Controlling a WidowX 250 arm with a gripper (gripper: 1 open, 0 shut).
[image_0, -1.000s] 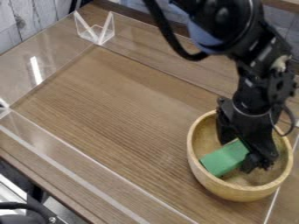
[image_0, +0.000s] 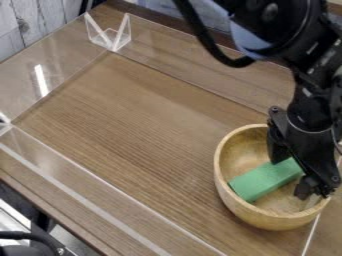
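A wooden bowl (image_0: 241, 210) sits at the lower right of the table. Inside it lies a green block (image_0: 265, 180). My black gripper (image_0: 293, 166) reaches down from the upper right over the bowl's back right side, its fingertips in or just above the bowl beside the block. It is open, and part of the bowl is hidden behind it.
The wooden table (image_0: 134, 130) is clear in the middle and left. A clear plastic object (image_0: 110, 30) stands at the back left edge. Cables show at the lower left corner beyond the table.
The gripper has shifted slightly right within the bowl. Earlier it was more over the green block; the block shows more now.
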